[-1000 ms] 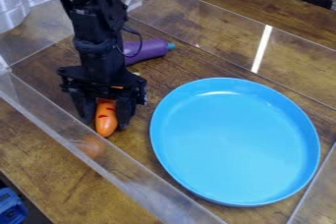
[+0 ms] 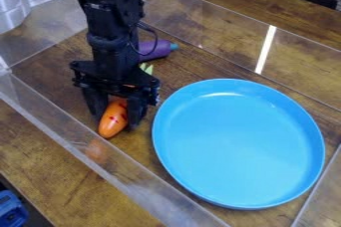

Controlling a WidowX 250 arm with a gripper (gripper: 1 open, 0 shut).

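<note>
The black gripper [image 2: 118,97] hangs at the left of the camera view, low over an orange carrot [image 2: 114,122] on the wooden surface. Its fingertips are at the carrot's upper part; whether they grip it is hard to see. Behind the arm lies a purple eggplant [image 2: 158,50], with a pale green object [image 2: 150,70] partly hidden just below it.
A large blue plate [image 2: 237,143] fills the right side. Clear plastic walls edge the work area, with a blue object [image 2: 8,211] outside at the bottom left. The wooden surface at the upper right is clear.
The arm has shifted slightly over the carrot, and more of the green object shows. The carrot's visible part differs slightly.
</note>
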